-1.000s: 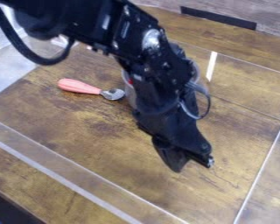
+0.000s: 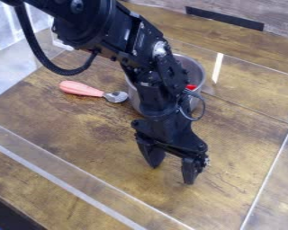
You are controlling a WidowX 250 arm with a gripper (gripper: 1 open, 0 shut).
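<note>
The black robot arm reaches down from the top to the middle of the wooden table, where its gripper [image 2: 172,165] stands open low over the bare surface, nothing visible between the fingers. Behind the wrist is a metal pot [image 2: 193,70] with something red in it, partly hidden by the arm. A spoon-like utensil with a pink handle [image 2: 84,89] lies to the left of the pot.
Bare table [image 2: 86,171] surrounds the gripper in front and to both sides. Pale strips cross the surface at the lower left and right. A pale, glossy area lies beyond the table's upper left edge.
The gripper has shifted left from where it was a second ago, and its two fingers now show apart. The pot and utensil appear unmoved.
</note>
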